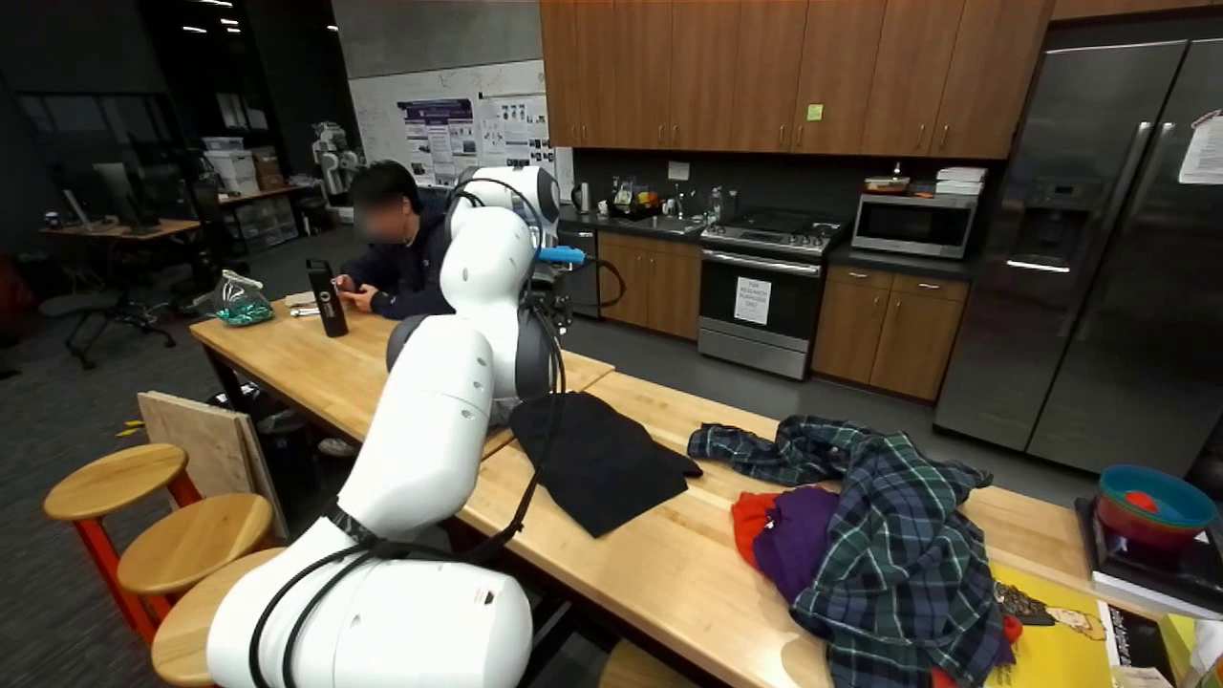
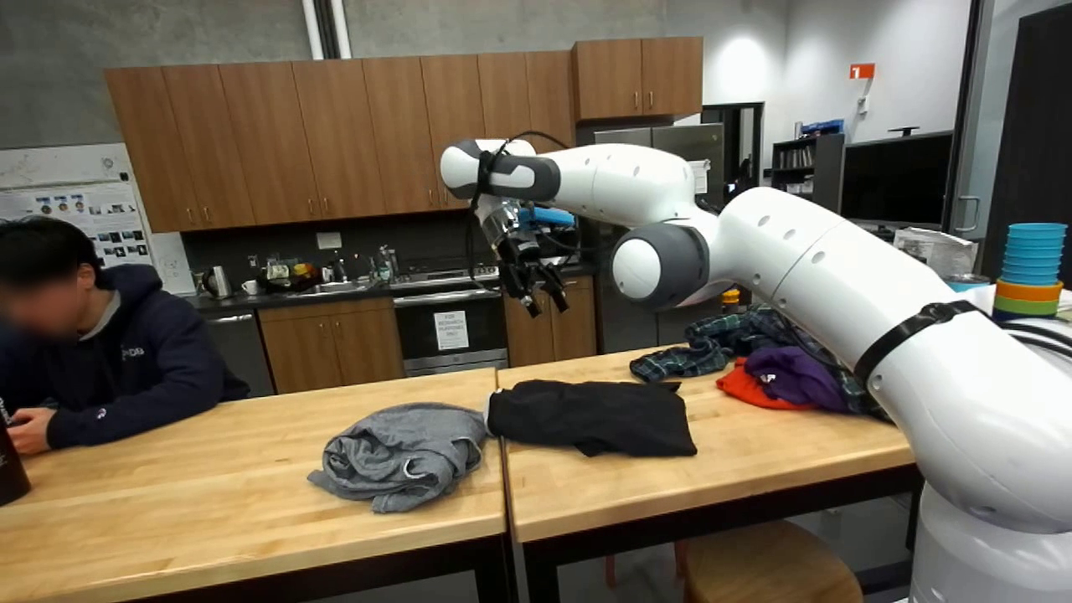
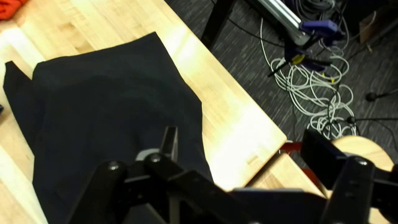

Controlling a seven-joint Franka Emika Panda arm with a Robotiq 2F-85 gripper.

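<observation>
A black garment point(image 1: 604, 457) lies fairly flat on the wooden table, and its dark cloth point(image 3: 112, 100) fills much of the wrist view. My gripper point(image 2: 535, 301) hangs in the air above the tables, fingers pointing down, open and empty. In exterior view 2 it appears over the black garment point(image 2: 593, 417), clear of the cloth. A crumpled grey garment point(image 2: 407, 457) rests on the left table beside the seam. Farther right are a green plaid shirt point(image 1: 906, 539), a purple cloth point(image 1: 794, 539) and a red cloth point(image 1: 751, 522), heaped together.
A person point(image 2: 110, 342) sits at the far left table, near a dark bottle point(image 1: 327, 298). Stacked bowls point(image 1: 1155, 505) and a yellow book point(image 1: 1049, 625) occupy the right end. Bare tabletop point(image 1: 659, 573) shows between the black garment and the heap.
</observation>
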